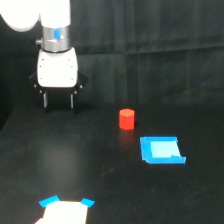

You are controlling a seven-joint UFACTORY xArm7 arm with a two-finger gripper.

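My gripper [58, 101] hangs at the upper left with its fingers pointing down. They stand apart, and only dark background shows between them. A small red block [126, 119] sits on the dark table, well to the right of the gripper. Right of and nearer than the block lies a pale blue square [164, 149] edged with blue tape [148, 157].
A white piece [64, 213] with blue tape [49, 201] at its corners is cut off by the bottom edge at the left. A dark curtain [150, 60] closes off the back. The table's middle is clear.
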